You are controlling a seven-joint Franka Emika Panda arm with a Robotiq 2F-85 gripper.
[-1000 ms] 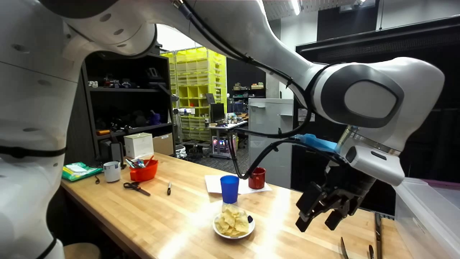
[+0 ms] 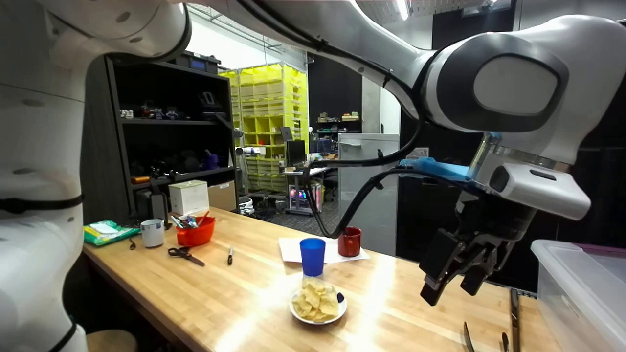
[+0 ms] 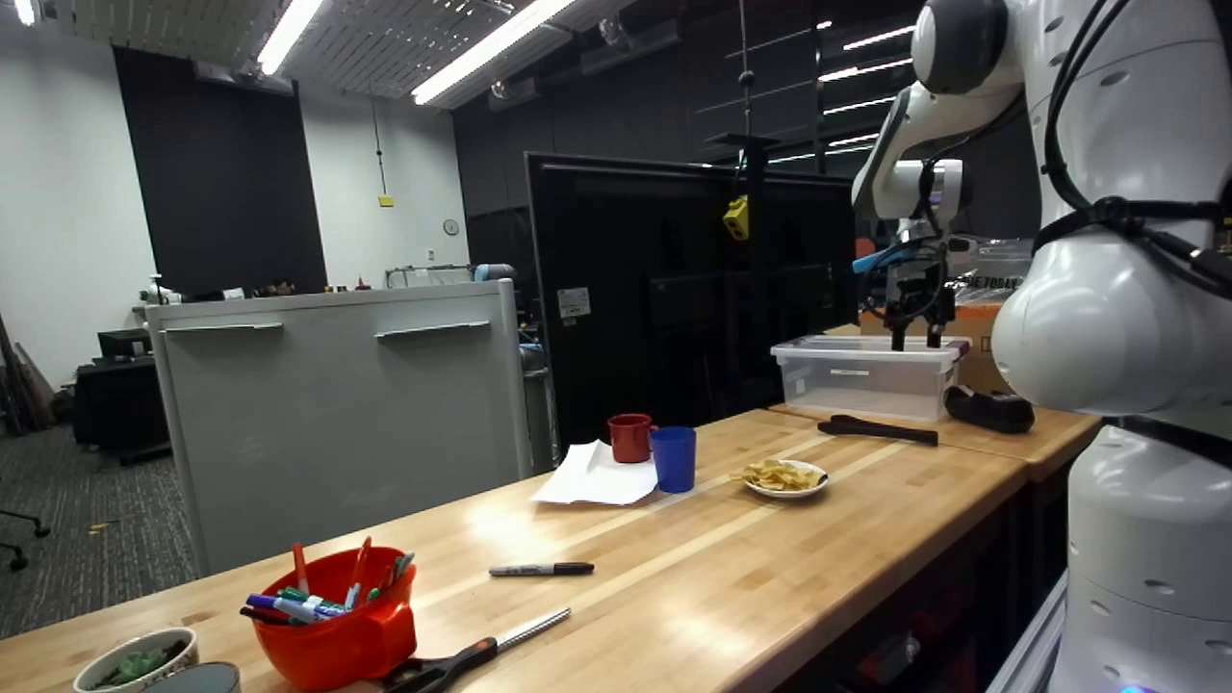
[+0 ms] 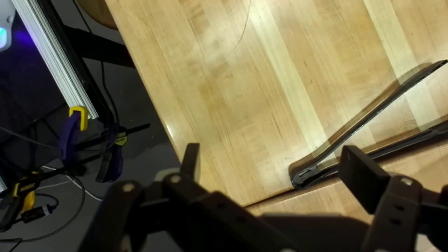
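Note:
My gripper (image 2: 452, 290) hangs open above the right part of the table, with nothing between its fingers. In the wrist view, black tongs (image 4: 305, 175) lie on the wood below it, their hinged end just left of the right finger (image 4: 361, 178). A white plate (image 2: 324, 320) of chips (image 2: 317, 300) rests mid-table, well left of the gripper. Behind the plate stand a blue cup (image 2: 312, 256) and a red mug (image 2: 350, 241), both upright.
A clear plastic bin (image 2: 578, 293) stands at the right end. White paper (image 3: 595, 474) lies by the mug. A red pen container (image 3: 343, 629), scissors (image 3: 474, 654) and a marker (image 3: 543, 570) occupy the other end. Bare table surrounds the plate.
My gripper has risen and moved rightward in exterior view 1, farther from the plate and nearer the bin. The objects on the table stay where they were.

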